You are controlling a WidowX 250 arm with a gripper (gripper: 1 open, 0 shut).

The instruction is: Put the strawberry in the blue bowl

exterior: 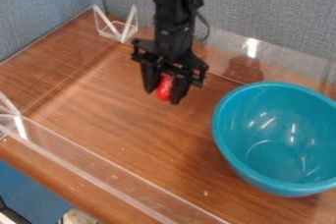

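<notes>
The red strawberry [164, 88] is held between the fingers of my black gripper [164, 87], partly covered by them. It hangs above the wooden floor of the tray, left of the blue bowl. At the right side stands the large blue bowl [234, 141], its inside bare except for bright reflections.
Clear low walls rim the wooden tray [132, 151], with a white bracket [116, 25] at its far left corner. A grey panel [262, 12] rises behind. Between the gripper and the bowl the wood is bare.
</notes>
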